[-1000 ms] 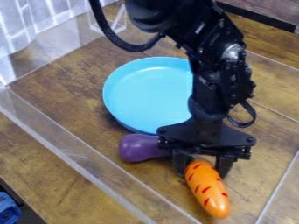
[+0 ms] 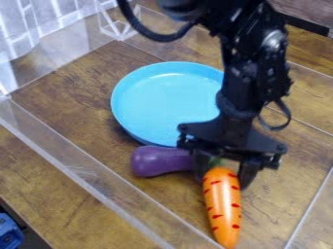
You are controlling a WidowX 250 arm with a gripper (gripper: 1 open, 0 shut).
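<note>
An orange toy carrot [image 2: 224, 211] with red marks lies near the bottom centre, its green top end under my gripper [image 2: 224, 160]. The gripper's dark body hides its fingertips, so whether they are closed on the carrot cannot be told. A purple eggplant [image 2: 159, 161] lies just left of the gripper, partly behind it. A light blue plate [image 2: 146, 102] sits behind them on the wooden surface.
Clear transparent walls [image 2: 39, 146] run along the left and front of the wooden surface [image 2: 72, 97]. A blue object [image 2: 7, 231] sits outside at the lower left. The wood left of the plate is bare.
The gripper has shifted slightly and looks a little higher; the carrot now lies more upright in the view, its top end slightly raised toward the gripper.
</note>
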